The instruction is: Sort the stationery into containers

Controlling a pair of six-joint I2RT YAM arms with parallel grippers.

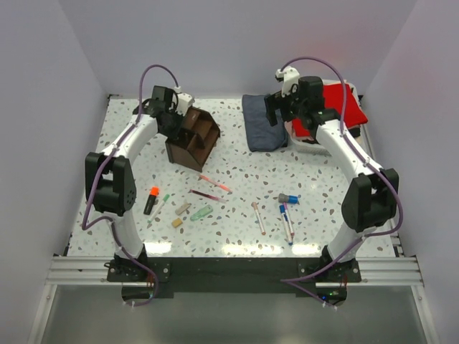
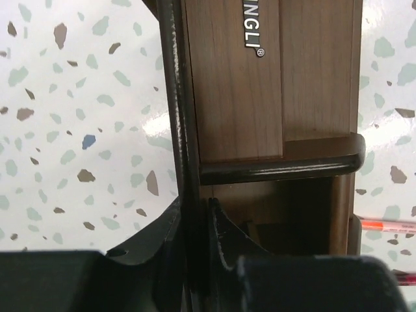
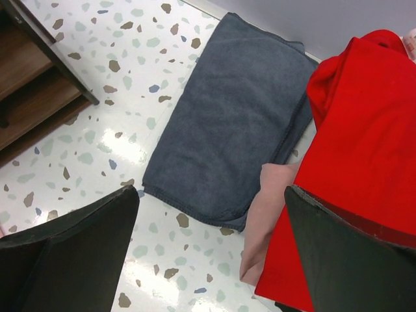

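A brown wooden organizer (image 1: 200,152) with several compartments stands at the back left of the table. My left gripper is shut on the organizer's dark side wall (image 2: 175,84), with one finger on each side of it. Over by the basket, my right gripper hangs open and empty. Loose on the table are an orange-capped black marker (image 1: 151,201), a green-tipped pen (image 1: 159,207), a red pen (image 1: 215,183), a dark pink pen (image 1: 207,195), a green highlighter-like piece (image 1: 202,212), a white pen (image 1: 259,218), blue-ended pens (image 1: 286,223) and a blue cylinder (image 1: 289,198).
A white basket (image 1: 309,147) with red cloth (image 3: 364,149) sits at the back right. Beside it lies a folded grey-blue cloth (image 3: 224,123). Two small blocks, a grey eraser (image 1: 183,208) and a yellow piece (image 1: 176,223), lie front left.
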